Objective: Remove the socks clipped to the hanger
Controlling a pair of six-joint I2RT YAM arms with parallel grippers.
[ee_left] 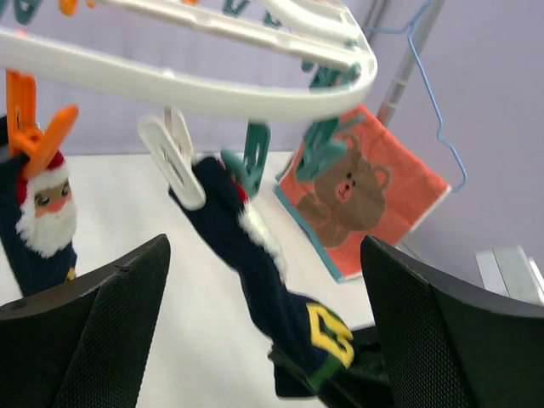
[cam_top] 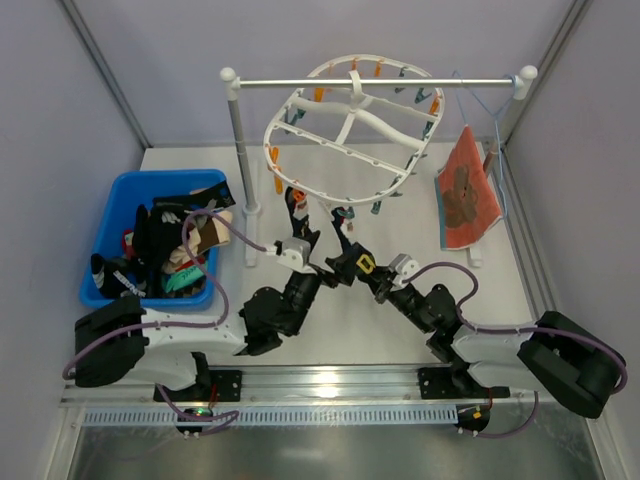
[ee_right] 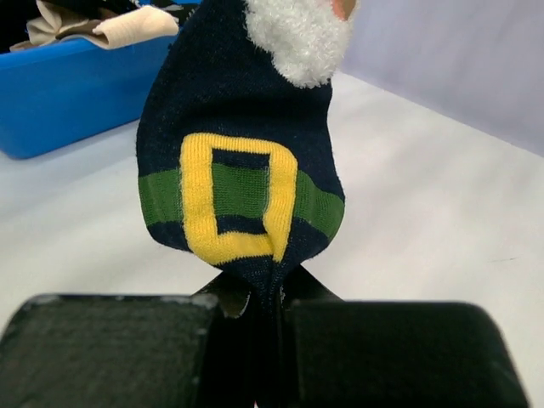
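Under the white hanger (cam_top: pixel 385 192), a navy Santa sock (ee_left: pixel 246 234) hangs at a slant from a white clip (ee_left: pixel 172 161). My right gripper is shut on the sock's lower end, just below its yellow buckle (ee_right: pixel 240 195). A second Santa sock (ee_left: pixel 47 217) hangs from an orange clip (ee_left: pixel 36 127) further left. My left gripper (cam_top: pixel 325 270) is open between and below the two socks. Its dark fingers (ee_left: pixel 102 327) frame the right-hand sock in the left wrist view, with nothing gripped.
At the left stands a blue bin (cam_top: pixel 120 200) holding several socks and cloths. An orange bear towel (cam_top: pixel 463 195) hangs from the rack at the right. Bare white table (cam_top: pixel 390 340) lies beneath the hanger.
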